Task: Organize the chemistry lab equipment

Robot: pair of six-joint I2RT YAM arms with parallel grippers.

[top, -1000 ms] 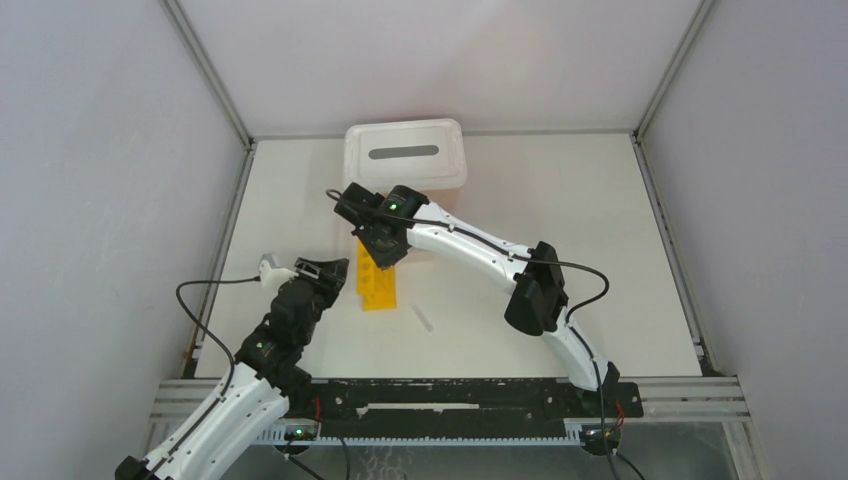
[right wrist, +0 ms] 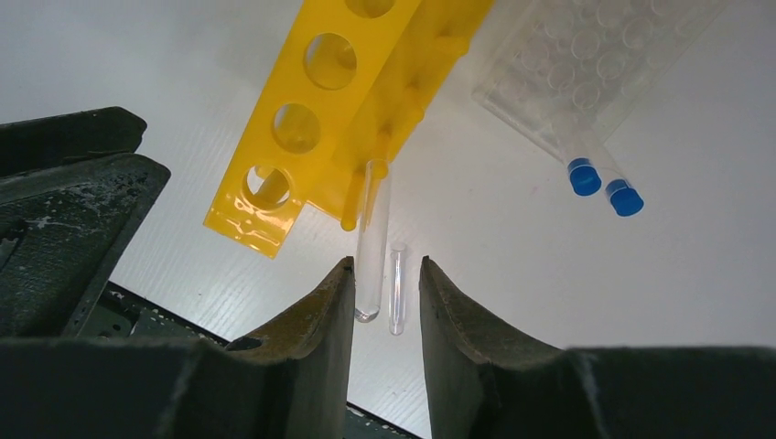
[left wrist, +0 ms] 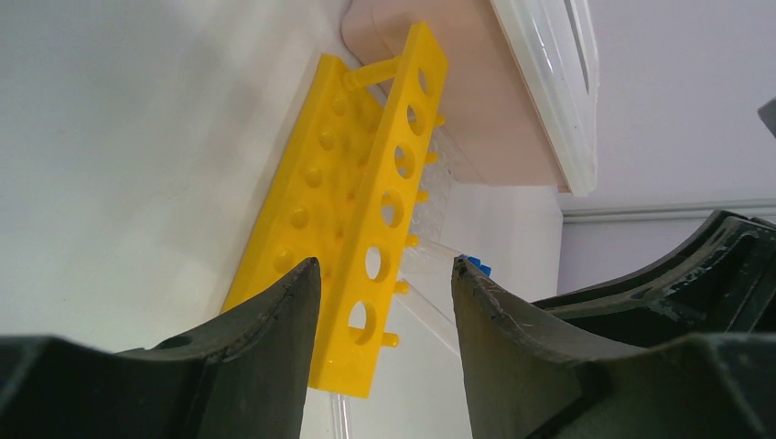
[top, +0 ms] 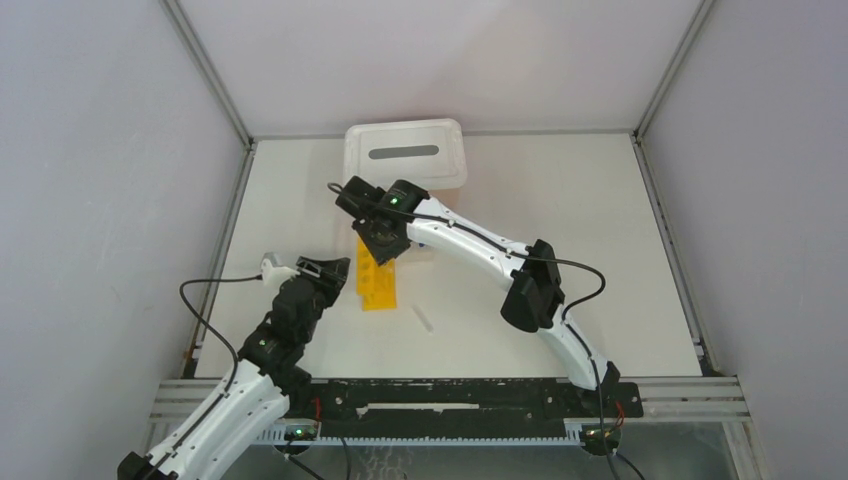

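Observation:
The yellow test tube rack (left wrist: 389, 210) stands in front of my left gripper, which is open with nothing gripped. In the right wrist view, my right gripper is partly open, a clear gap between its fingers. A clear test tube (right wrist: 370, 242) appears in that gap, nearer the left finger, overlapping the rack's pegs; whether it touches the finger I cannot tell. Beside it is a smaller-looking glass tube (right wrist: 397, 288). From above, a clear tube (top: 422, 318) lies on the table, and the right arm covers the rack's far end.
A lidded box (top: 404, 160) stands behind the rack. A clear plate with wells (right wrist: 586, 59) lies right of the rack, with two blue-capped tubes (right wrist: 625, 198) by it. Both grippers are close together near the rack. The table's right side is bare.
My right gripper has shifted slightly over the rack, toward the back of the table. My left arm has barely moved. The rack and the tube on the table look unmoved.

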